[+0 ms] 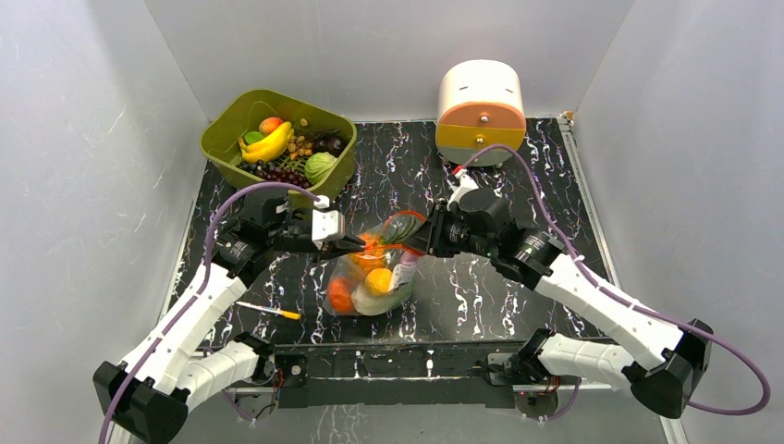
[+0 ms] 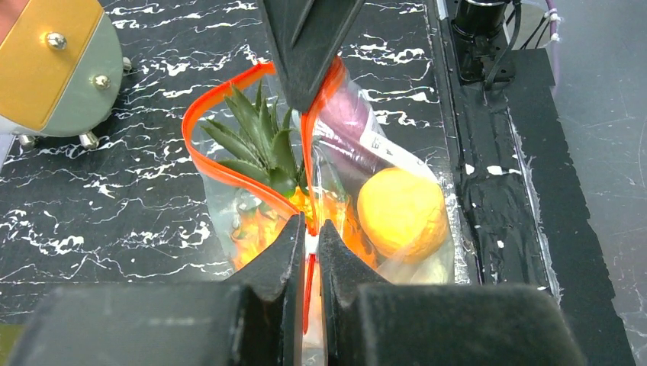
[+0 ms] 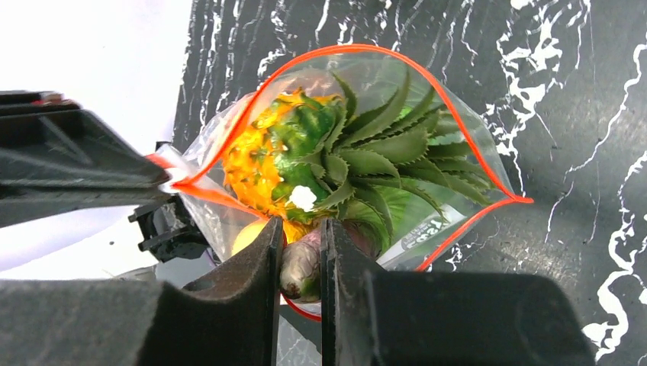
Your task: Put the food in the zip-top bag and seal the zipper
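The clear zip bag [image 1: 374,294] with orange zipper strips stands in the middle of the counter, its mouth gaping. Inside are a leafy pineapple [image 3: 366,152], a yellow-orange fruit [image 2: 403,215], a purple eggplant [image 3: 301,271] and a red-orange fruit [image 1: 340,295]. My left gripper is shut on the zipper end of the bag, where a small white piece shows between its fingertips. Opposite it, my right gripper is shut on the eggplant in the mouth of the bag. Its exact grip on the eggplant is partly hidden.
A green basket [image 1: 214,139] of fruit stands at the back left, and a toy-like drawer box [image 1: 481,97] at the back right. An orange-capped marker [image 1: 268,310] lies front left. Counter space to the bag's right is clear.
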